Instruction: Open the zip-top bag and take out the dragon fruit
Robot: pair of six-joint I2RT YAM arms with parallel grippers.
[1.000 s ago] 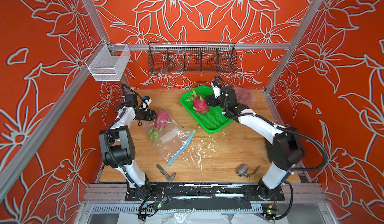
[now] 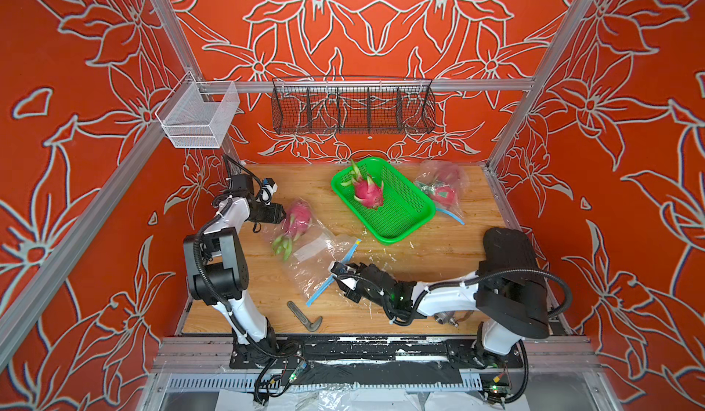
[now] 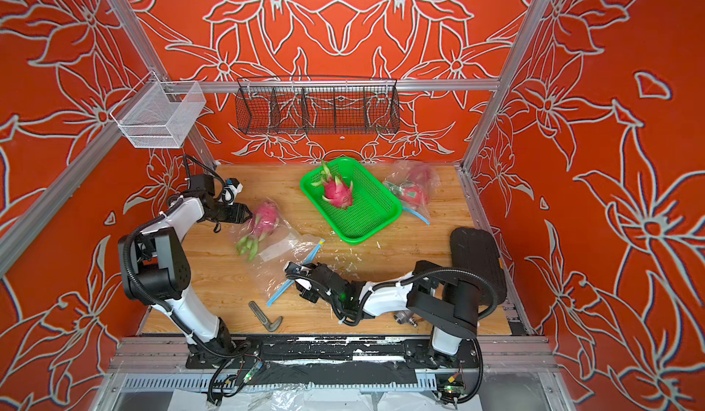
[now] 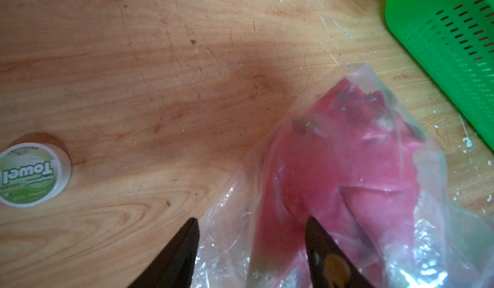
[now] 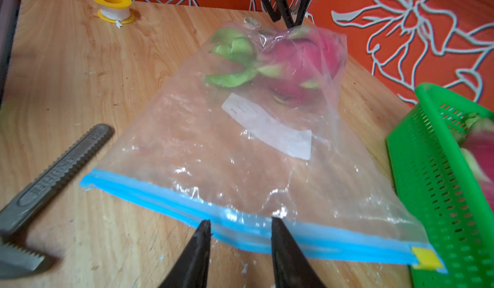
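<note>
A clear zip-top bag (image 5: 205,149) lies flat on the table with a dragon fruit (image 5: 298,66) inside, its blue zip strip (image 5: 154,195) toward my right gripper. That gripper is open just at the strip, with nothing seen between its fingers. My left gripper is open over the closed end of the bag, beside the bagged fruit, whose pink body fills much of the left wrist view.
A green basket (image 2: 407,220) holding a loose dragon fruit (image 2: 368,191) stands behind, a second bagged fruit (image 2: 444,194) right of it. A grey tool (image 2: 304,315) lies at the front; a tape roll and a compressed towel puck (image 5: 113,10) sit on the left.
My right arm has swung from over the green basket down to the front, at the bag's zip strip. The left arm has hardly moved.
</note>
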